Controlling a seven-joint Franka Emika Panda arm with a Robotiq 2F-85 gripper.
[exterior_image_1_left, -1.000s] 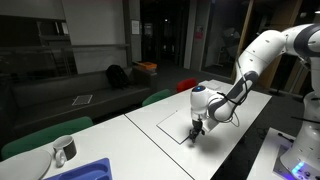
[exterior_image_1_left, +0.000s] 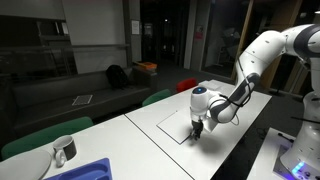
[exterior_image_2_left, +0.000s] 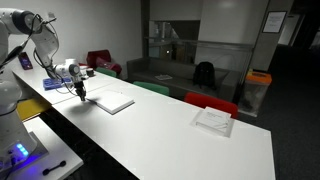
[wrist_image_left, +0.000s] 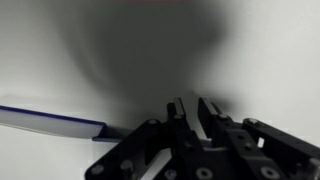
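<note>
My gripper hovers low over the white table (exterior_image_1_left: 135, 150), pointing down. In the wrist view its two fingers stand close together, with a narrow gap and nothing visible between them. A long pale object with a dark blue edge (wrist_image_left: 50, 122) lies to the left of the fingertips, apart from them; what it is I cannot tell. A flat white panel with a thin dark outline (exterior_image_2_left: 112, 103) lies on the table beside the gripper (exterior_image_2_left: 82, 96). In exterior view 1 the arm partly covers this panel (exterior_image_1_left: 172, 125).
A grey mug (exterior_image_1_left: 64, 150) and a blue tray (exterior_image_1_left: 88, 171) stand at the table's left end in exterior view 1. Toward the other end lies a white box-like item (exterior_image_2_left: 213, 121). Much of the tabletop between is bare. Chairs (exterior_image_2_left: 210, 103) line the far edge.
The arm looks almost the same in the two exterior view 1 frames, apart from a slight shift of its upper part. Nothing on the table has visibly moved.
</note>
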